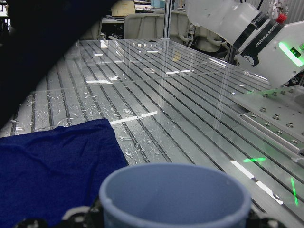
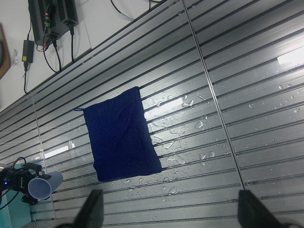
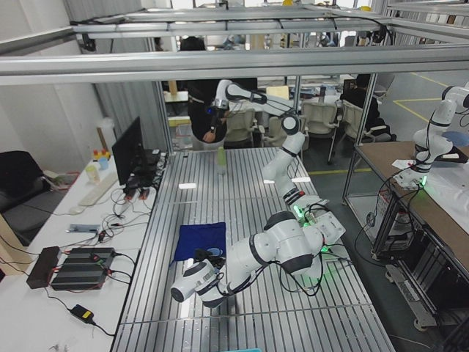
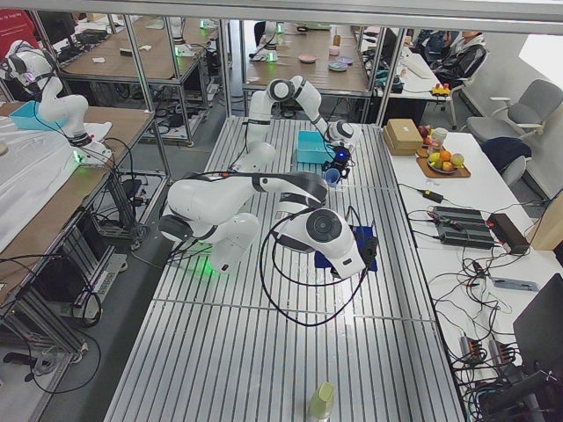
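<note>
A blue-grey cup (image 1: 175,194) fills the bottom of the left wrist view, at my left gripper (image 4: 339,165), whose fingers are hidden there; whether they grip it I cannot tell. The cup (image 2: 40,187) also shows beside that gripper in the right wrist view. A dark blue cloth (image 2: 121,135) lies flat on the slatted metal table (image 2: 199,142), which has water drops on it. My right gripper is high over the table, its two fingers apart with nothing visible between them.
A turquoise bin (image 4: 310,145) stands behind the left gripper. A green bottle (image 4: 321,401) is at the table's other end. A desk (image 3: 88,308) with power boxes, cables and monitor runs alongside.
</note>
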